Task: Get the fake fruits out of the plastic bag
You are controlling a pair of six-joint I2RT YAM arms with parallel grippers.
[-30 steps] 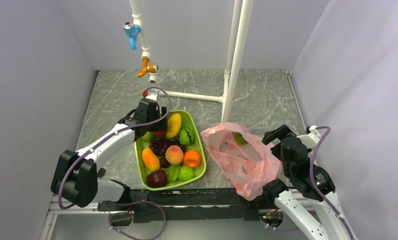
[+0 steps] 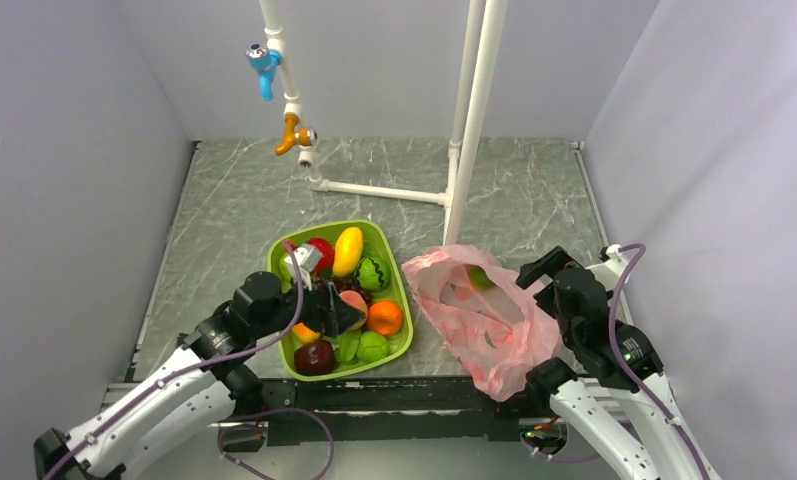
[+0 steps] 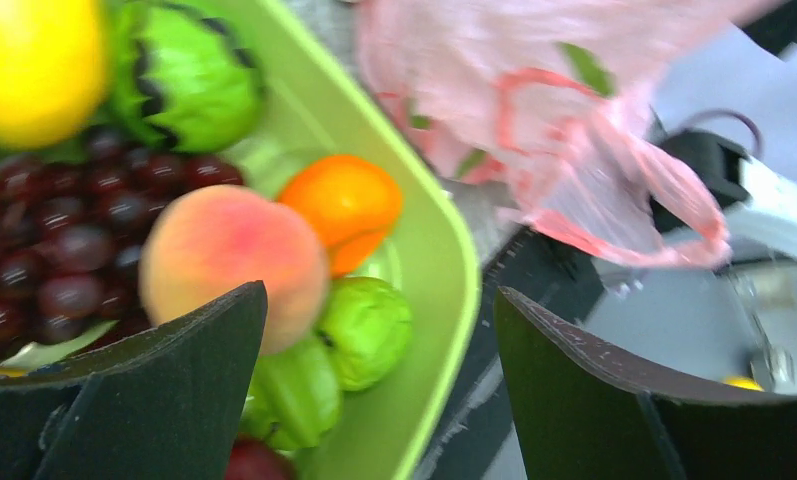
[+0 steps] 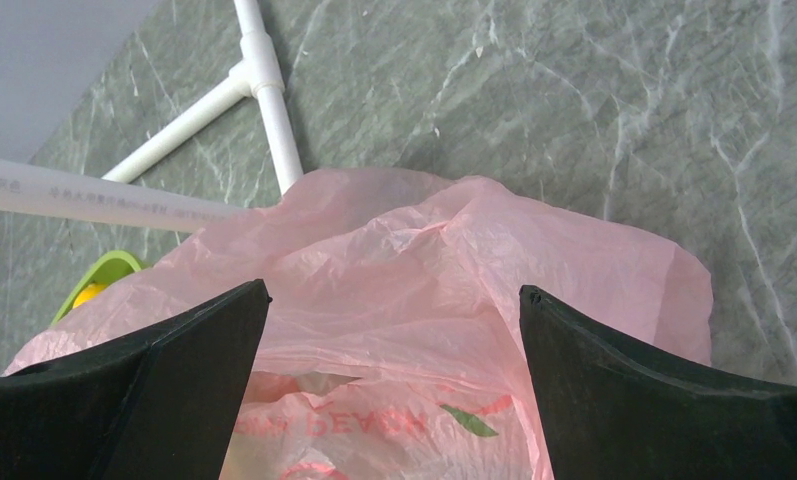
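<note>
A pink plastic bag (image 2: 474, 330) lies open at the right, with a green fruit (image 2: 479, 279) visible inside it in the top view. A green tray (image 2: 399, 345) holds several fruits, among them a peach (image 3: 229, 250), an orange (image 2: 384, 318) and grapes (image 3: 79, 245). My left gripper (image 2: 334, 310) is over the tray's middle by the peach; in the left wrist view its fingers stand apart with nothing held. My right gripper (image 2: 539, 280) hangs open over the bag's right side, empty, with the bag beneath it in the right wrist view.
White pipes (image 2: 382, 192) with blue and orange taps (image 2: 294, 135) stand behind the tray and bag. Bare grey counter (image 2: 524, 190) shows at the back and around the pipes. Walls enclose both sides.
My left gripper has moved from the tray's back toward the front and over the peach. My right gripper has shifted slightly left over the bag.
</note>
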